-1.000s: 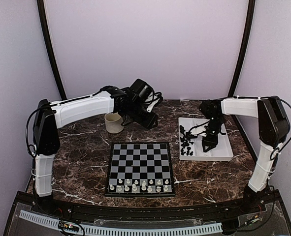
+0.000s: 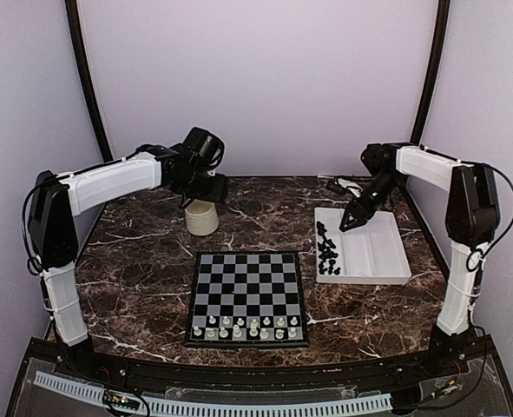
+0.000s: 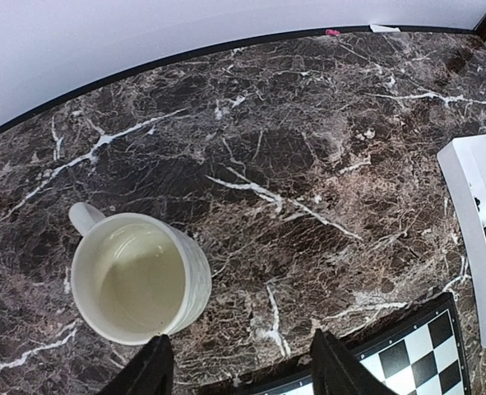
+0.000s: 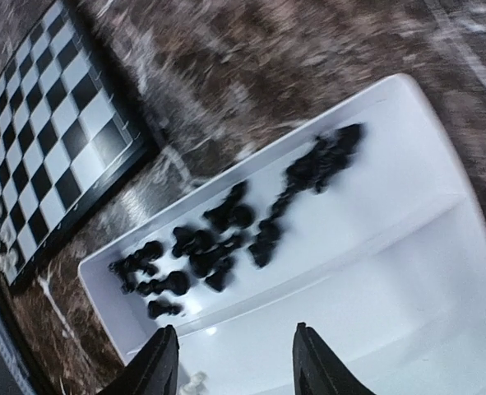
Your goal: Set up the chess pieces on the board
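The chessboard (image 2: 247, 287) lies at the front centre, with white pieces (image 2: 239, 330) standing in two rows along its near edge. Black pieces (image 4: 201, 263) lie jumbled in the left compartment of the white tray (image 2: 382, 252) at the right. My right gripper hangs over the tray, open, with nothing seen between its fingers. My left gripper is open and empty above the table at the back left, near a white mug (image 3: 193, 276).
Bare marble table (image 2: 134, 269) lies left of the board and in front of the tray. The back middle is clear. Walls bound the back and both sides.
My left gripper has moved left, from the back middle to above the mug. My right gripper has moved back and up, toward the rear of the tray.
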